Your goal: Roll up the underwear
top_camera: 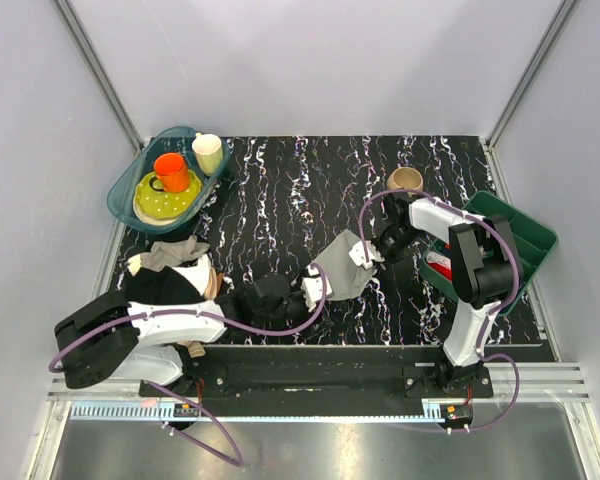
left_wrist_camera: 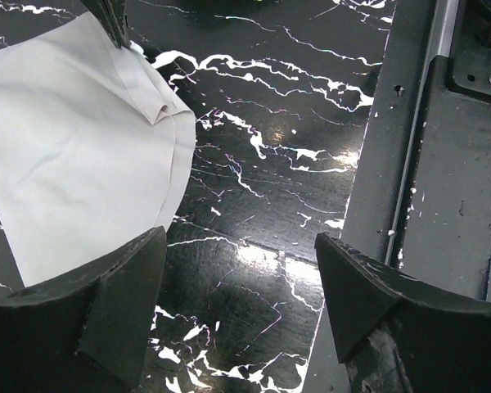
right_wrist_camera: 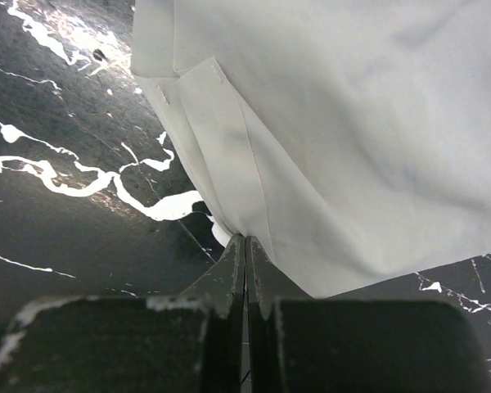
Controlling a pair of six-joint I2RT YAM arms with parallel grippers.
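Observation:
The light grey underwear (top_camera: 335, 262) lies flat on the black marbled table, with one edge turned over in a narrow fold, seen in the right wrist view (right_wrist_camera: 221, 139). At that folded edge my right gripper is shut, its fingertips touching the cloth; whether fabric is pinched between them is hard to see. My left gripper stands open above the table by the cloth's near side. Bare table shows between its fingers, and the underwear (left_wrist_camera: 74, 147) spreads to the left in the left wrist view.
A pile of clothes (top_camera: 170, 275) lies at the left. A blue basin (top_camera: 120, 190) with a plate and cups stands at the back left, a tan cup (top_camera: 405, 179) at the back right. A green bin (top_camera: 535, 236) sits at the right. The table's back middle is clear.

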